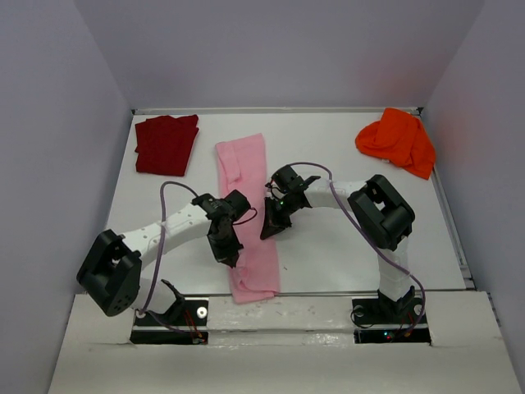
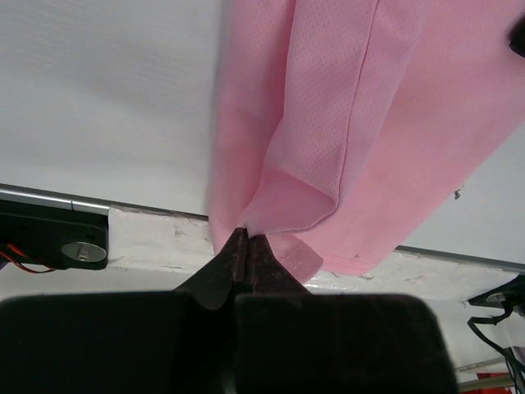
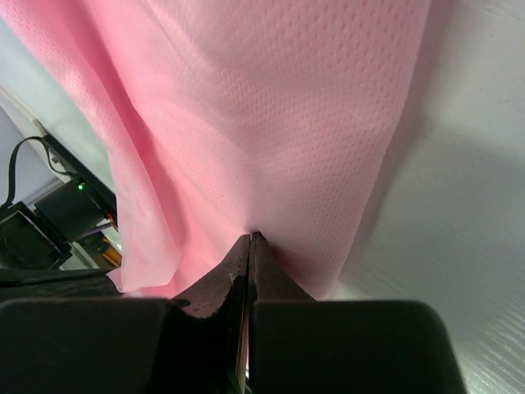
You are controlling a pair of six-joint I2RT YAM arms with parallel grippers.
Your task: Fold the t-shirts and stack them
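Observation:
A pink t-shirt (image 1: 243, 156) lies folded into a long strip down the middle of the table, reaching over the front edge. My left gripper (image 1: 232, 261) is shut at the strip's lower left; in the left wrist view its tips (image 2: 250, 236) touch a folded flap of pink cloth, and I cannot tell whether any is pinched. My right gripper (image 1: 264, 234) is shut on top of the strip near its right edge; in the right wrist view the pink cloth (image 3: 246, 123) lies under its closed fingertips.
A dark red folded t-shirt (image 1: 166, 144) lies at the back left, an orange t-shirt (image 1: 395, 141) at the back right. The table (image 1: 320, 263) is bare to either side of the front half of the pink strip.

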